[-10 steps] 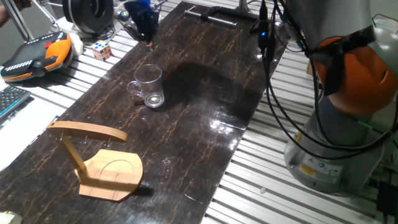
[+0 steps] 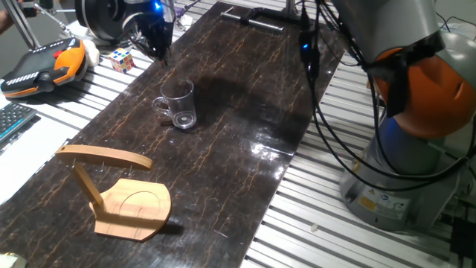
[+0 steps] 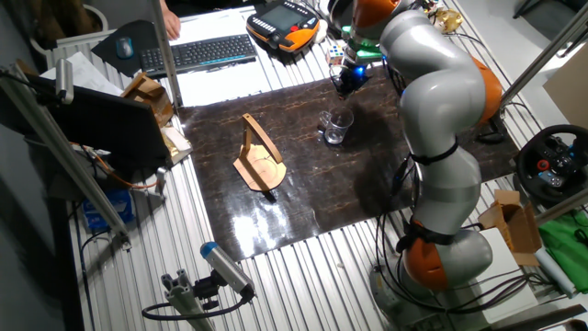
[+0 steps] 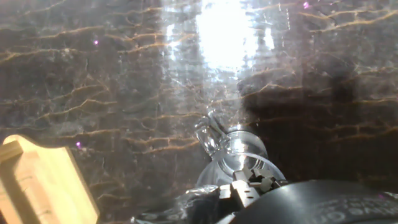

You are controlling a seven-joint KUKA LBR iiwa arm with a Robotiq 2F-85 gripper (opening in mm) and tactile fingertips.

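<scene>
A clear glass mug (image 2: pixel 178 104) stands upright on the dark marbled table, its handle toward the left in exterior view 1. The wooden stand (image 2: pixel 132 210) with a curved top arm is nearer that camera; in the wrist view part of the wooden stand (image 4: pixel 46 183) shows at lower left. My gripper (image 2: pixel 165 62) is in the air above and beyond the mug, apart from it in the exterior views. In the wrist view the gripper's metal parts overlap the glass mug (image 4: pixel 239 146) from above. Its fingertips are small and dark, so their opening is unclear.
A Rubik's cube (image 2: pixel 121 60) and an orange-black teach pendant (image 2: pixel 46 68) lie beyond the table's left edge. A black clamp (image 2: pixel 260 16) sits at the far end. The right half of the dark tabletop (image 2: pixel 245 141) is clear.
Over the last second my gripper has moved left and slightly lower in exterior view 1, with the arm's cables shifting left too. The mug and the wooden stand have stayed put.
</scene>
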